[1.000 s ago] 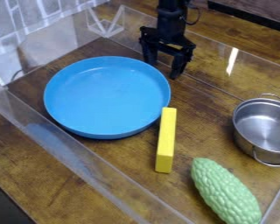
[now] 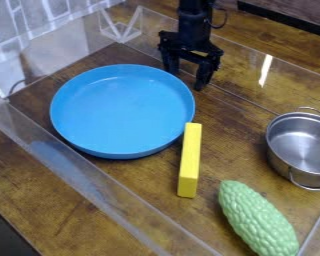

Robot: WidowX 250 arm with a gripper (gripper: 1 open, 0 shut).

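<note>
My black gripper (image 2: 190, 64) hangs at the top centre of the camera view, just behind a large blue plate (image 2: 120, 110). Its dark fingers reach down toward the wooden surface and are open. In front of it, right of the plate, lies a yellow bar (image 2: 190, 160). A steel pot (image 2: 296, 150) stands at the right. A green bumpy vegetable (image 2: 259, 215), like a toy cabbage or gourd, lies at the bottom right.
Clear plastic walls edge the wooden surface (image 2: 96, 200). A tiled wall (image 2: 43, 35) rises at the upper left. Bare wood shows at the lower left and between the gripper and the pot.
</note>
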